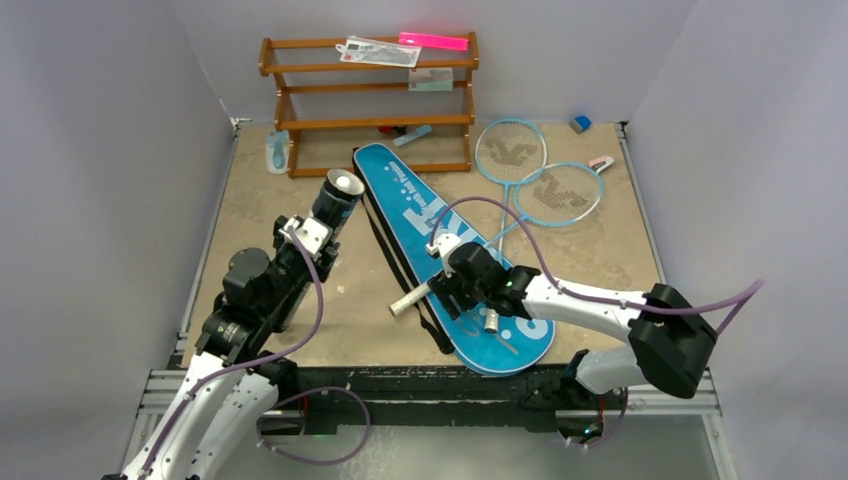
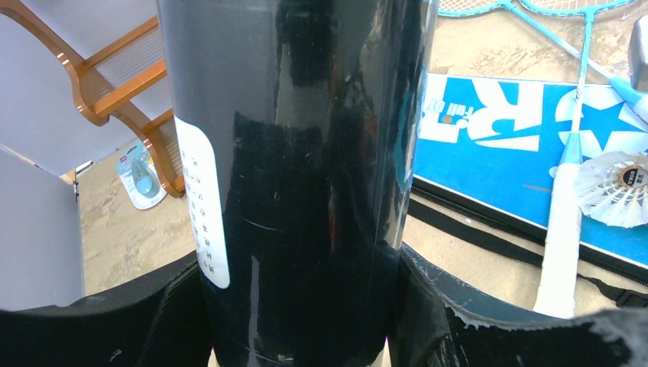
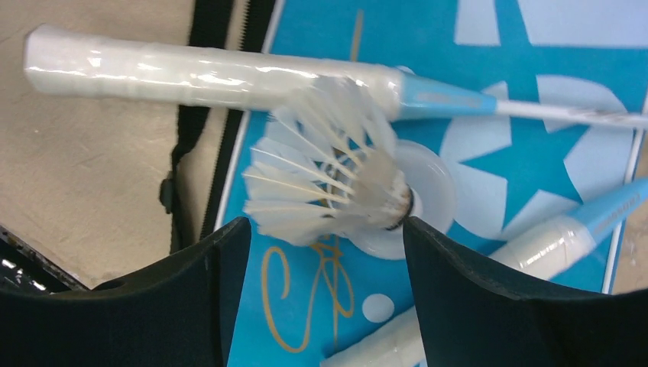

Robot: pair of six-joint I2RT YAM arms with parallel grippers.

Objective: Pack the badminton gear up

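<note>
In the left wrist view a dark shuttlecock tube (image 2: pixel 306 176) fills the middle, with my left gripper shut around it. From above, that tube (image 1: pixel 338 196) stands tilted in my left gripper (image 1: pixel 318 240), a pale shuttlecock tip showing at its mouth. My right gripper is open over a white shuttlecock (image 3: pixel 328 176), which lies on the blue racket bag (image 1: pixel 400 200) beside a racket's white handle (image 3: pixel 191 76). The fingers are on either side of the shuttlecock's near end, without closing on it. Two rackets (image 1: pixel 511 150) lie crossed, their handles over the bag.
A wooden rack (image 1: pixel 370 124) stands at the back with packets on it. At the far right are a blue block (image 1: pixel 580 124) and a small white-and-red item (image 1: pixel 601 163). Bare table lies between the left arm and the bag.
</note>
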